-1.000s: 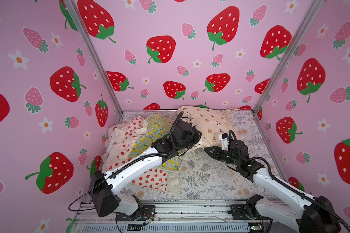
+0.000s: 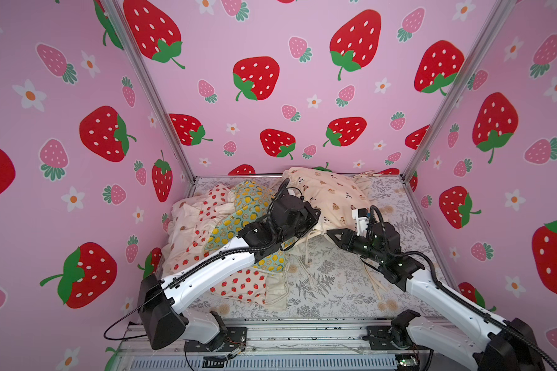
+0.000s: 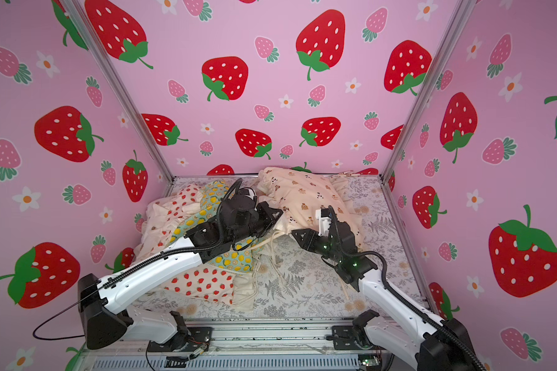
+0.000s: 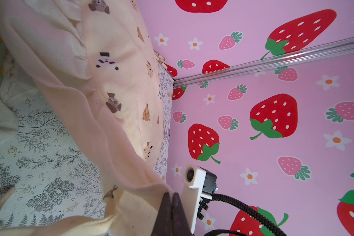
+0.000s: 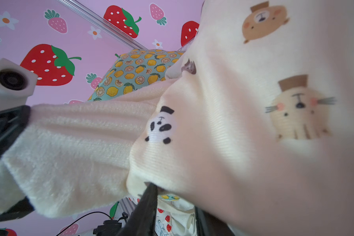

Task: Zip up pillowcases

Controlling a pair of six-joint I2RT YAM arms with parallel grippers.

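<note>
The cream pillowcase with small animal faces (image 2: 331,191) bulges at the back middle, its loose opening edge hanging toward the arms. In the left wrist view, my left gripper is shut, and the stretched pink-cream edge (image 4: 106,137) runs into its fingertips. The right wrist view has that fuzzy cloth (image 5: 82,145) pulled taut toward the left gripper at the left side. My right gripper is part open just under the pillowcase front, its fingers (image 5: 145,212) apart and partly covered by cloth. No zipper slider can be made out.
On the left lie a lemon-print pillow (image 2: 235,219) and strawberry-print cloth (image 2: 238,285). Loose cream straps (image 2: 307,250) hang in front of the animal pillowcase. Free floor cloth (image 2: 334,278) lies at front middle and along the right.
The right gripper has shifted slightly to the right and stays by the opening edge. The left arm has barely moved. The animal pillowcase has risen a little at its top.
</note>
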